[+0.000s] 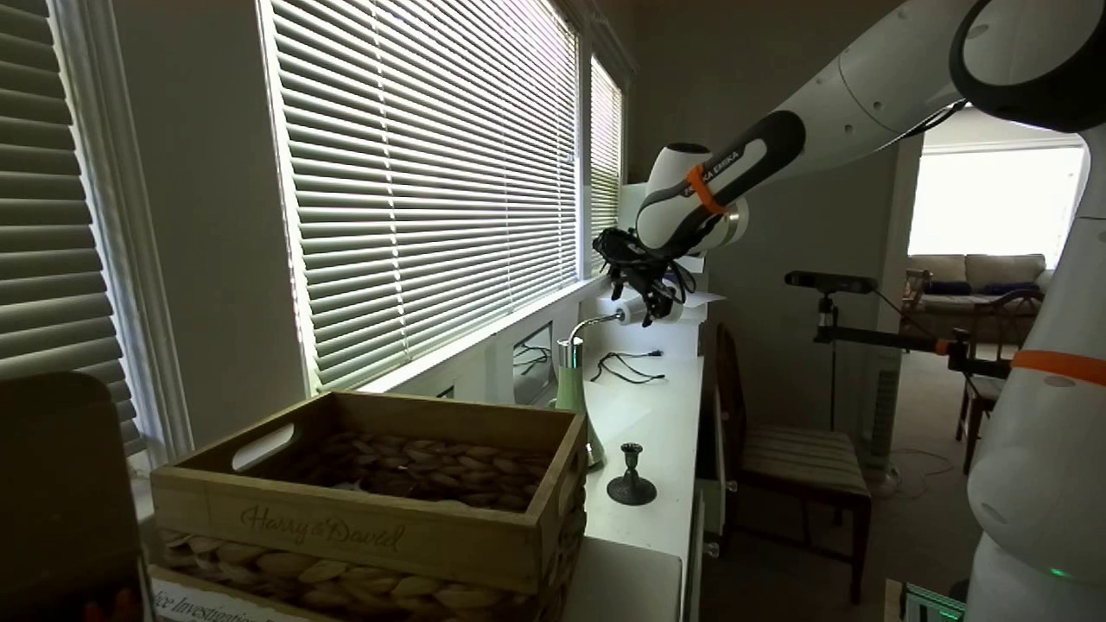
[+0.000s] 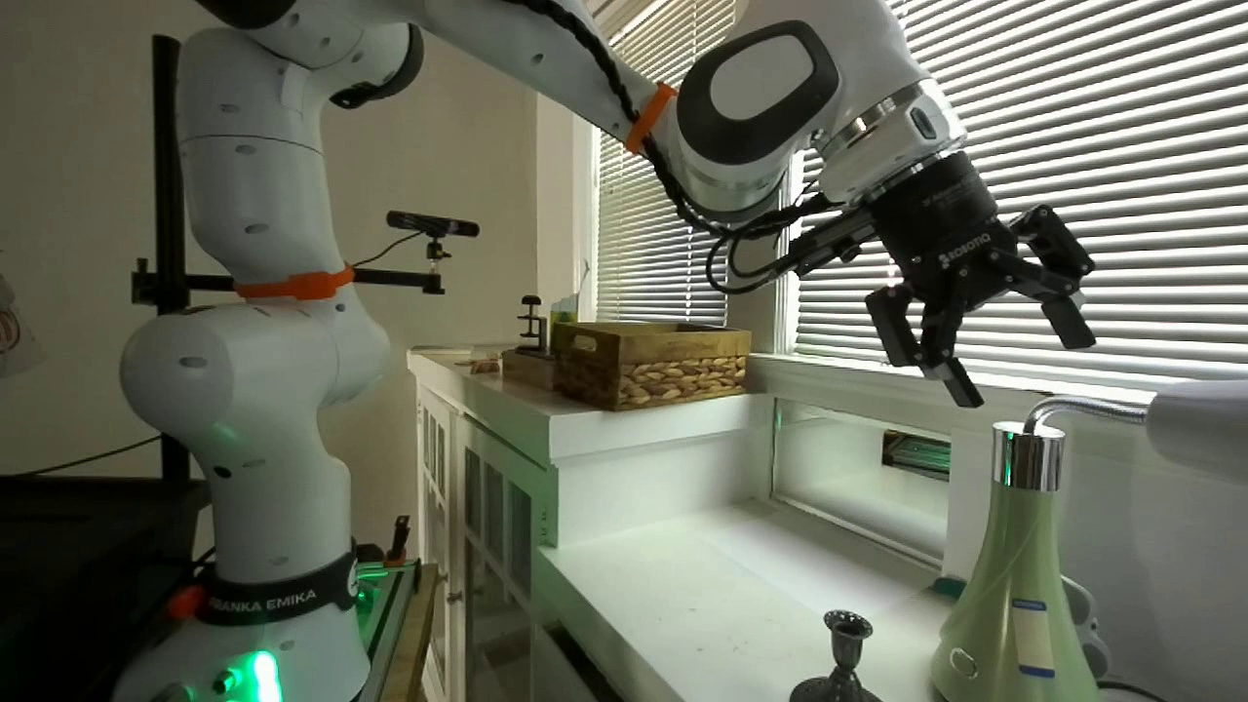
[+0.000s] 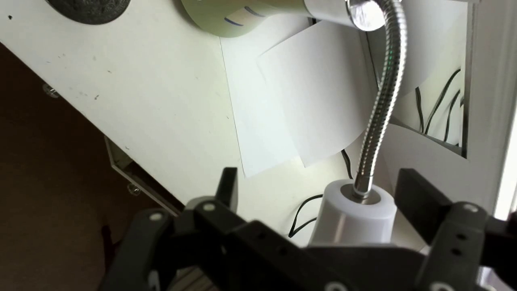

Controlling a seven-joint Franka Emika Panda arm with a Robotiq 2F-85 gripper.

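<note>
My gripper point(image 2: 1015, 369) stands open above the counter, its black fingers spread wide with nothing held between them. A green lamp point(image 2: 1018, 597) with a bendable metal neck stands on the counter, below and beyond my fingers in exterior view 2. Its white lamp head point(image 3: 358, 213) appears between my two fingers in the wrist view, nearer the right one; whether it touches them cannot be told. A dark metal candlestick point(image 1: 632, 477) stands upright on the counter beside the lamp, and only its round base point(image 3: 92, 7) shows in the wrist view.
A wooden crate with woven sides point(image 1: 352, 534) sits on the higher part of the counter. White sheets of paper point(image 3: 320, 92) and black cables point(image 1: 627, 364) lie around the lamp. Window blinds point(image 2: 1088, 175) run close behind my gripper. Bare counter point(image 2: 702, 585) lies left of the candlestick.
</note>
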